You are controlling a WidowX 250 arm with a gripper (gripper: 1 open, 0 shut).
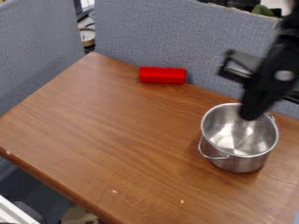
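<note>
A steel pot [237, 144] with wire handles stands on the right part of the wooden table. Over its rear rim, at the upper right of the view, my dark gripper [250, 92] is a motion blur; its fingers are too unclear to read. A red block [163, 74] lies near the back wall, left of the gripper.
Grey padded panels [152, 39] bound the table at the back and left. The left and middle of the table [105, 131] are bare. The table's front left edge drops away at the lower left.
</note>
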